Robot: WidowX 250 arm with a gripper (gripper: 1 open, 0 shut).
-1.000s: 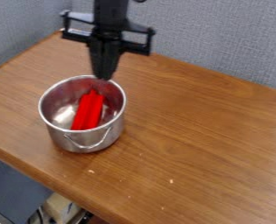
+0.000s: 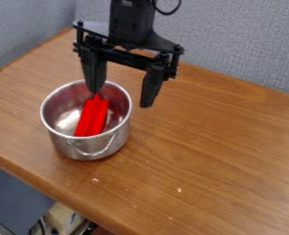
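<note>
A silver metal pot [image 2: 107, 143] stands on the wooden table at the left, with a red elongated object [image 2: 93, 117] lying inside it, tilted along the pot's length. My black gripper [image 2: 122, 83] hangs open above the pot, its two dark fingers spread wide, the left one over the pot's back and the right one beyond its right rim. Nothing shows between them.
The wooden table [image 2: 220, 174] is clear to the right and at the far left behind the pot. A grey speckled wall [image 2: 250, 41] stands at the back. The table's edge runs near the lower left corner.
My gripper has moved right and toward the camera, coming over the pot from farther back. The pot and red object look unmoved.
</note>
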